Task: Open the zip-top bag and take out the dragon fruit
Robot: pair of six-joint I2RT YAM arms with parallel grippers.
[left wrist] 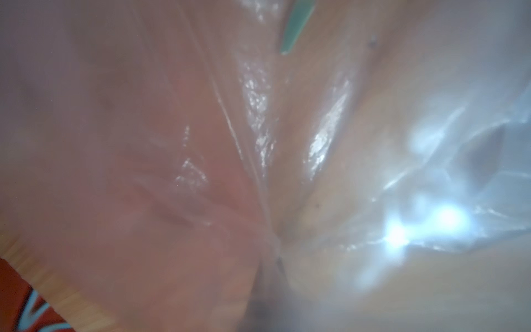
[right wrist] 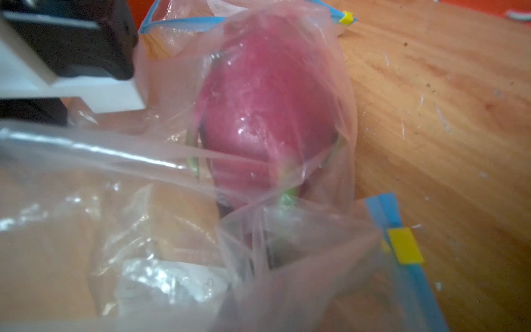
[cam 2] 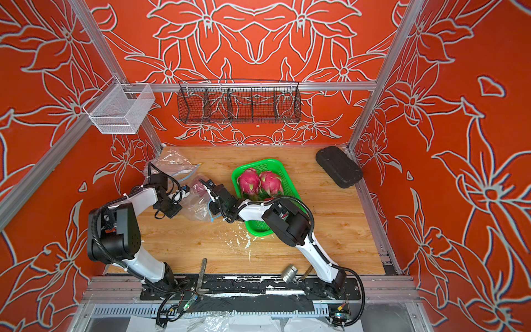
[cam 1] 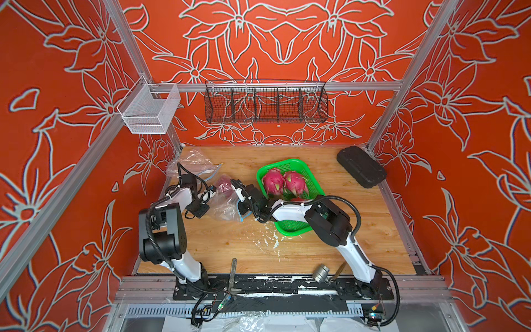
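Observation:
A clear zip top bag lies left of the basket, with a pink dragon fruit inside it. The blue zip strip with its yellow slider shows at the lower right of the right wrist view. My left gripper is shut at the bag's left side; film gathers to a point at its dark tip in the left wrist view. Close to the fruit's right side is my right gripper, at the bag's mouth end. Film covers its fingers, so their spread is hidden.
A green basket beside my right gripper holds pink dragon fruits, partly under the right arm. Another clear bag lies behind the left gripper. A black case sits back right. The front middle table is open.

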